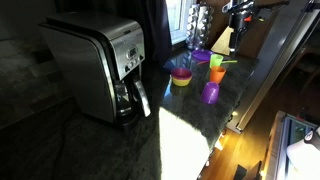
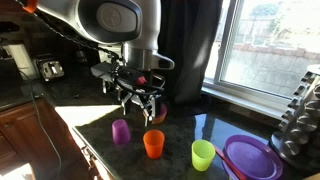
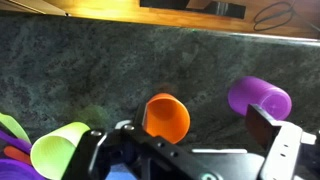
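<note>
My gripper (image 2: 138, 112) hangs over the dark counter, pointing down, its fingers spread and nothing between them. An orange cup (image 3: 167, 118) stands below, seen from above between the fingers in the wrist view. To the right in that view is a purple cup (image 3: 260, 95), close to the right finger. A lime-green cup (image 3: 58, 150) is at the lower left. In exterior view 2 the purple cup (image 2: 121, 132), orange cup (image 2: 154, 144) and green cup (image 2: 202, 155) stand apart from left to right. Exterior view 1 shows the gripper (image 1: 236, 42) above and behind the cups.
A purple plate (image 2: 252, 157) lies past the green cup, near a rack of jars (image 2: 298, 125). Stacked bowls (image 1: 181, 76) sit toward the window. A coffee maker (image 1: 100, 65) occupies the counter's other end. Bare counter lies between it and the cups.
</note>
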